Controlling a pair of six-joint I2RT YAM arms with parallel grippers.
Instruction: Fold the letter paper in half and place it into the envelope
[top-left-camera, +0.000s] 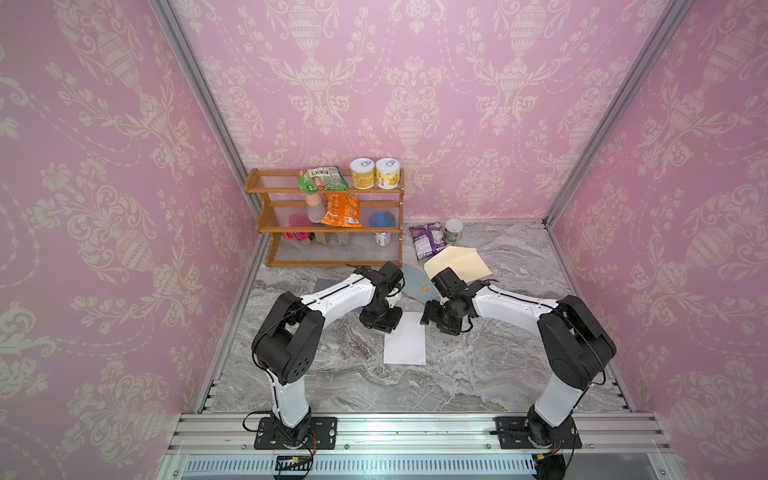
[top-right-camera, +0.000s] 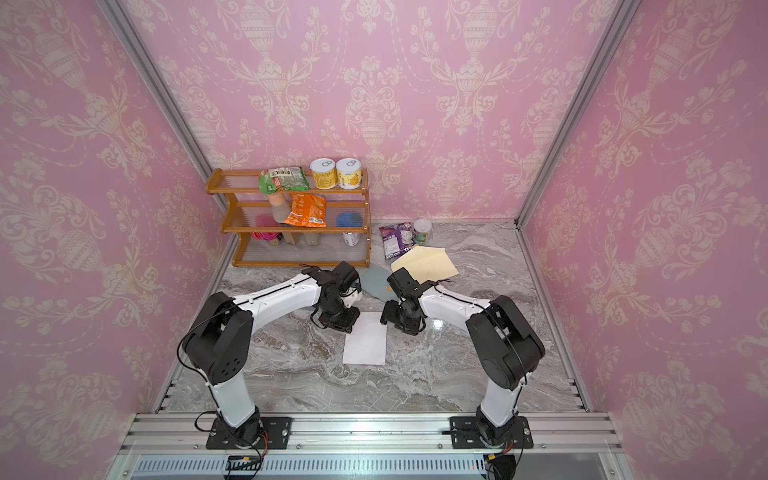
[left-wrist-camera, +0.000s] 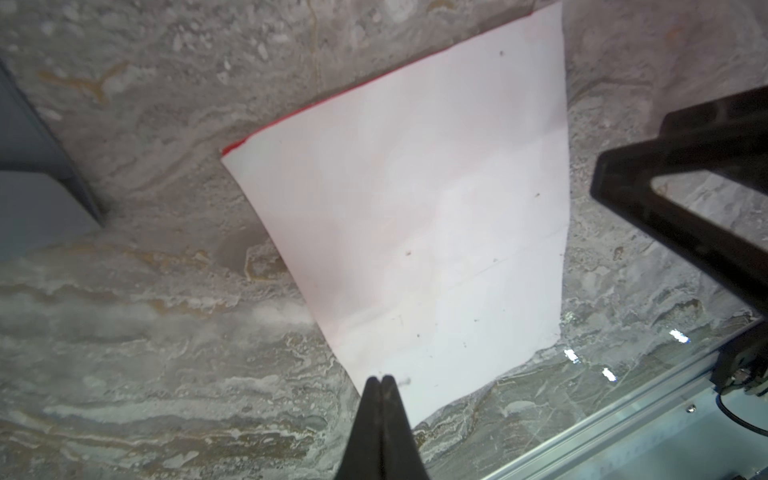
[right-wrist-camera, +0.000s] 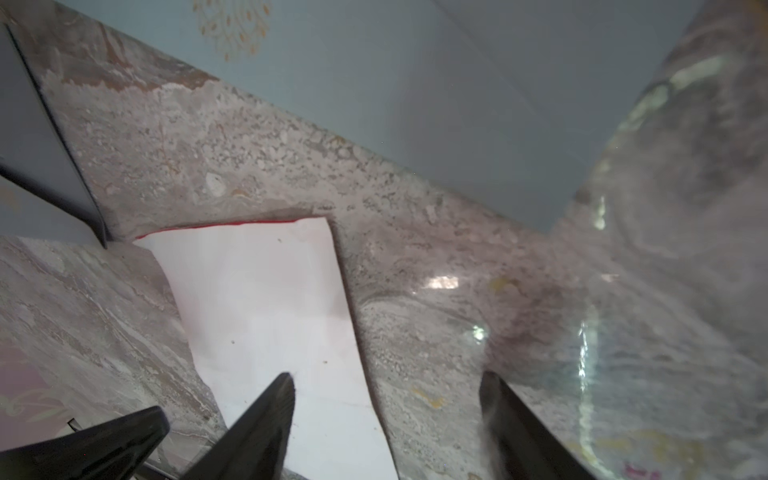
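A white sheet of paper (top-left-camera: 404, 340) with a red edge along its far side lies flat on the marble between my grippers; in the left wrist view it (left-wrist-camera: 400, 216) fills the middle. My left gripper is shut, nothing visible between its fingers, above the paper's left side. My right gripper stands part open by the paper's right edge, with bare marble between its blurred fingers. A blue-grey envelope (top-left-camera: 416, 284) lies behind the paper, and a cream envelope (top-left-camera: 456, 262) farther back.
A wooden shelf (top-left-camera: 332, 262) with cans and bags stands at the back left. A purple packet (top-left-camera: 426, 240) and a can (top-left-camera: 453, 232) sit behind the envelopes. Bare marble surrounds the paper at front and sides.
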